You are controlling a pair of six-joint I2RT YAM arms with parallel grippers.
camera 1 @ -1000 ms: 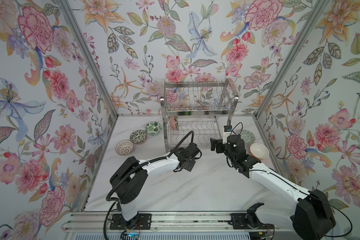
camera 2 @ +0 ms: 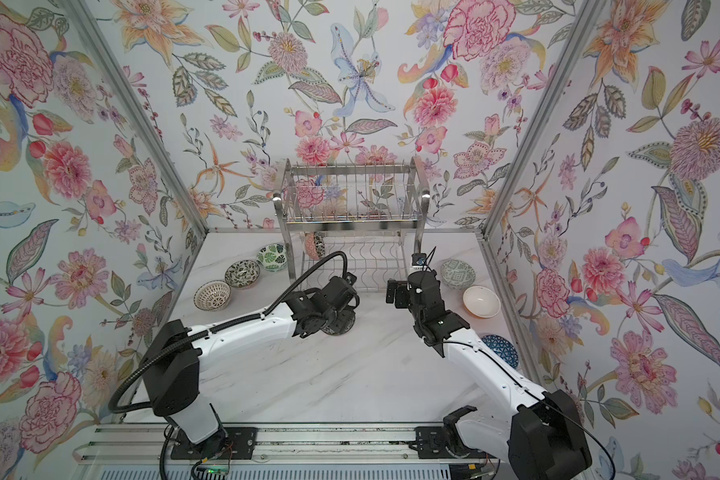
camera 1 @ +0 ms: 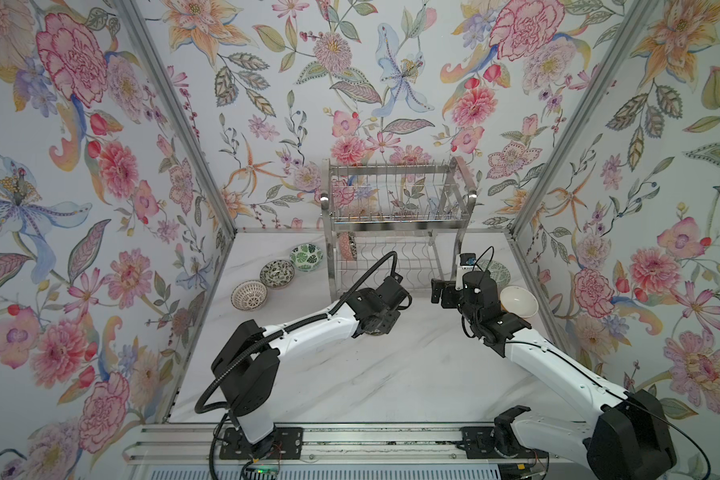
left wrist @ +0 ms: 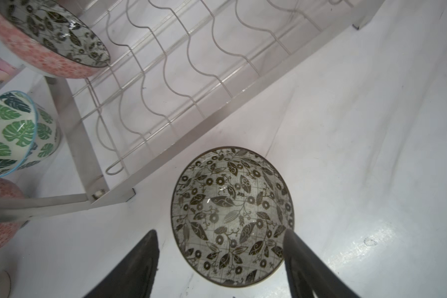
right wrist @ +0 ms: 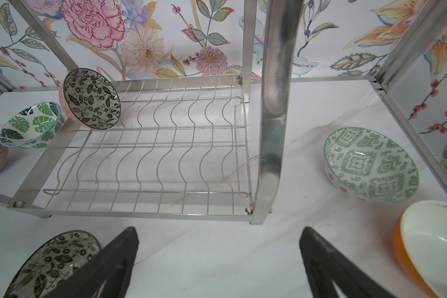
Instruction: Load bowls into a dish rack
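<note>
My left gripper hangs over a dark leaf-patterned bowl (left wrist: 231,208) in front of the rack, its fingers parted on either side of it; whether they touch it is unclear. My right gripper stands open near the rack's right front, nothing between its fingers. The two-tier steel dish rack (camera 1: 392,225) holds a pink bowl with dark inside (right wrist: 90,99) upright at the left of the lower tier; the other slots there are empty.
Several bowls stand on the table left of the rack, among them a green-leaf bowl (right wrist: 32,124). To the right are a pale green bowl (right wrist: 370,164), a white bowl (right wrist: 434,243) and a blue bowl (camera 2: 500,350). The front middle table (camera 2: 384,376) is clear.
My left arm has risen and shifted, its gripper now higher in the top left view over the bowl. My right gripper has moved slightly right.
</note>
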